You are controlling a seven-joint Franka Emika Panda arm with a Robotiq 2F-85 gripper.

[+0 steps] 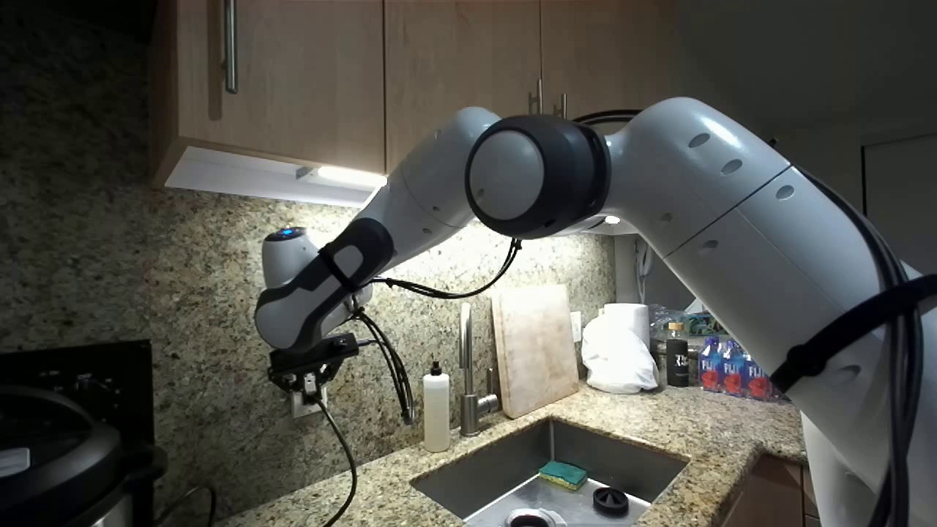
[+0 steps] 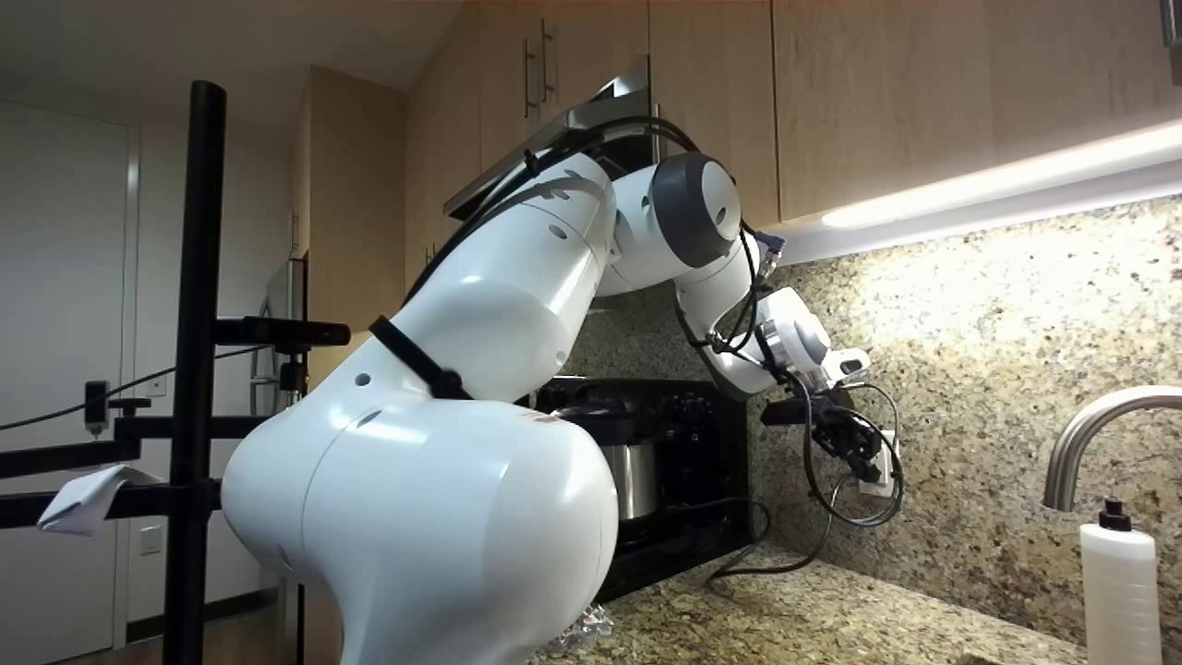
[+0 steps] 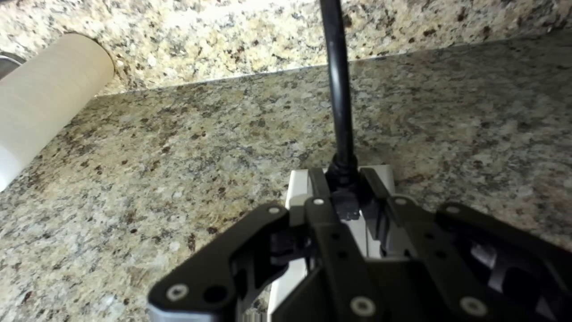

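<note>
In the wrist view, a black power plug (image 3: pixel 343 203) is clamped between the fingers of my gripper, which is shut on it. Its black cord (image 3: pixel 338 91) runs away towards the counter. Right behind the plug is a white wall outlet plate (image 3: pixel 298 185), largely covered by the fingers. Whether the prongs sit in the socket cannot be made out. Exterior view 1 has the gripper at the backsplash, in front of the outlet (image 1: pixel 304 408), with the cord (image 1: pixel 348 452) hanging to the counter.
A pressure cooker (image 1: pixel 61 448) stands left of the outlet. To its right are a white bottle (image 1: pixel 436 410), the faucet (image 1: pixel 468 378) and the sink (image 1: pixel 575 430). Upper cabinets (image 1: pixel 281 79) overhang the arm. The counter (image 2: pixel 886 615) below the outlet is mostly clear.
</note>
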